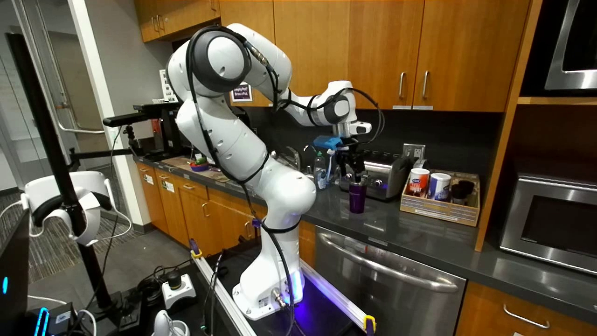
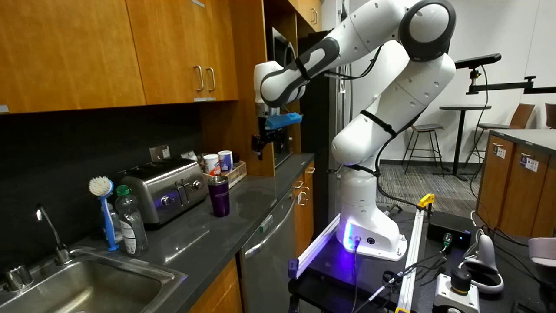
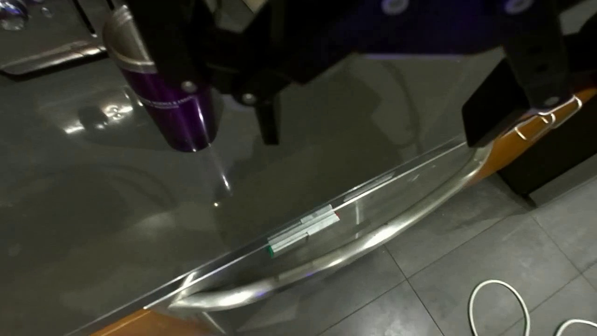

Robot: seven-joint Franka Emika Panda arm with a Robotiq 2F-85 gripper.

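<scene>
A purple tumbler (image 1: pixel 357 196) with a silver rim stands upright on the dark counter in front of the toaster. In the wrist view the tumbler (image 3: pixel 182 117) is at the upper left, partly covered by the gripper's black linkage. My gripper is open there, its two black fingers wide apart and only bare counter and its edge seen between them. From the second exterior view, the gripper (image 2: pixel 259 148) hangs higher than the tumbler (image 2: pixel 219 196) and off to its right, clear of it.
Behind the tumbler is a silver toaster (image 2: pixel 165 191). A box (image 1: pixel 442 210) of canisters lies to its right in the first exterior view. A soap bottle (image 2: pixel 132 221) and brush (image 2: pixel 106 208) stand by the sink (image 2: pixel 104 281). Open counter lies around the tumbler's front.
</scene>
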